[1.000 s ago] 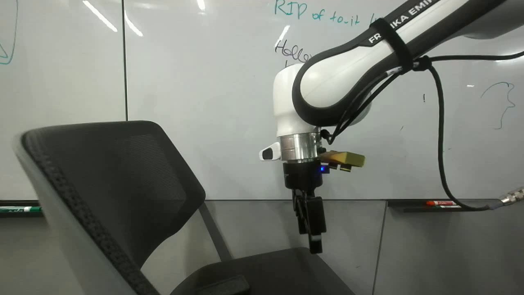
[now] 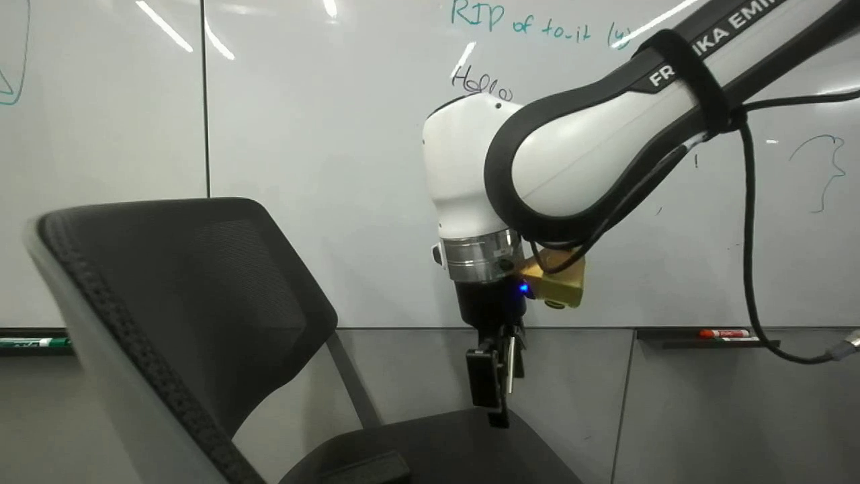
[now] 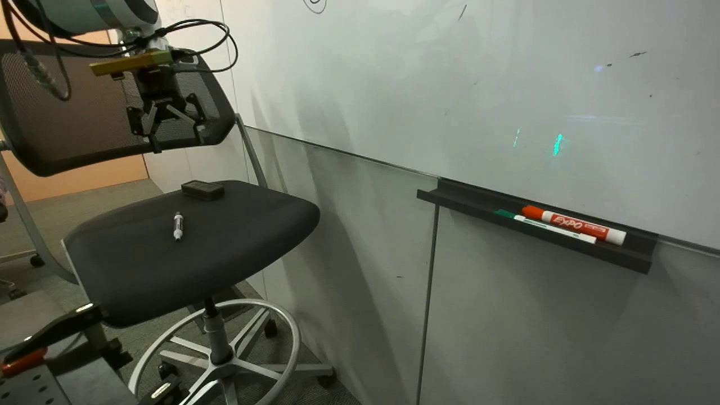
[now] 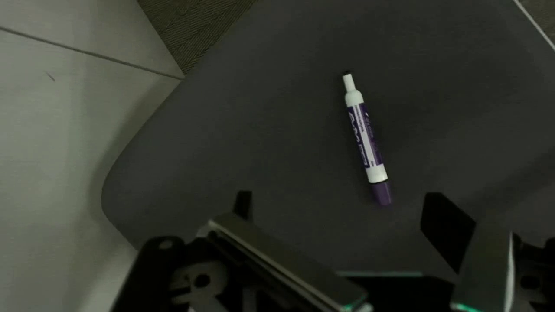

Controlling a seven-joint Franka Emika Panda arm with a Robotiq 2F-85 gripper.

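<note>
A marker with a white and purple barrel and a purple cap lies on the dark chair seat. From exterior view 2, the same marker is near the middle of the seat. Above the seat hangs my gripper, pointing down. The wrist view has my gripper open and empty, its fingertips spread wide, with the cap end of the marker appearing between and ahead of them. The marker is out of sight in exterior view 1, where the gripper is seen nearly side-on.
A black eraser-like block sits toward the back of the seat. The chair's mesh backrest rises beside the arm. On the whiteboard wall, a ledge carries a red marker and a thin green-and-white marker.
In exterior view 1 my gripper has shifted a little left and slightly lower. It has also turned about its upright axis, so both fingers show apart. The chair has not moved.
</note>
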